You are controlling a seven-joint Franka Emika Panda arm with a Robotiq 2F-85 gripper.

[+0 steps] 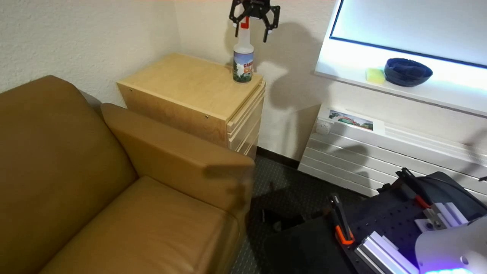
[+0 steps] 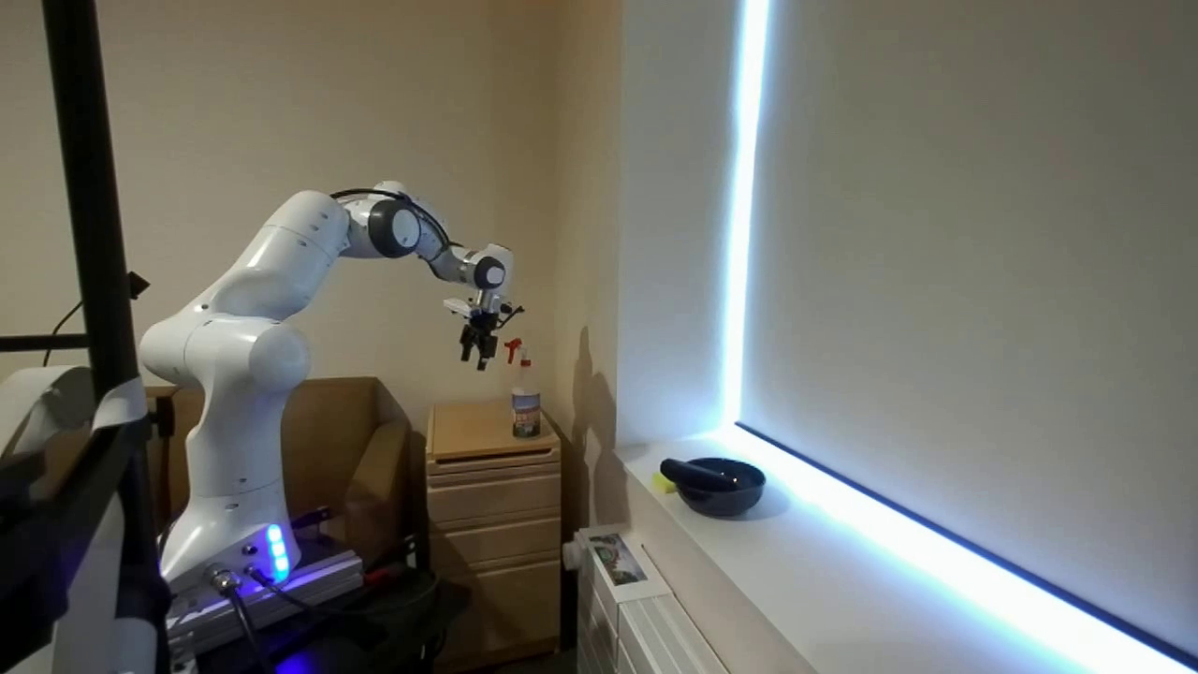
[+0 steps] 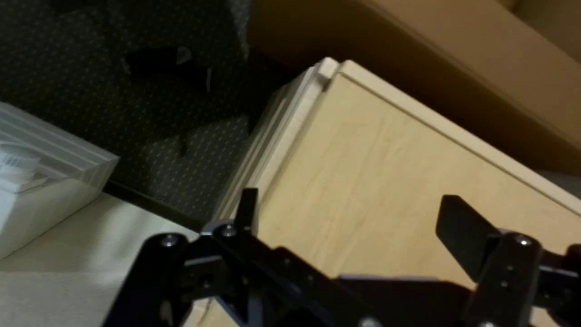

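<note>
A white spray bottle (image 1: 243, 64) with a red trigger and a printed label stands upright on the wooden cabinet (image 1: 182, 84), close to its back right corner. In exterior view 1 my gripper (image 1: 251, 37) hangs in front of the bottle's neck, fingers apart. From the other side, in exterior view 2, the gripper (image 2: 474, 361) appears left of the bottle (image 2: 525, 414) and above the cabinet top (image 2: 466, 421). Between the spread fingers in the wrist view, only bare cabinet top (image 3: 348, 190) shows below the gripper; the bottle is out of that view.
A brown sofa (image 1: 178, 146) sits beside the cabinet. To the right are a white radiator (image 1: 338, 155) and a windowsill with a dark bowl (image 1: 406, 72) and a yellow sponge (image 1: 375, 75). Most of the cabinet top is free.
</note>
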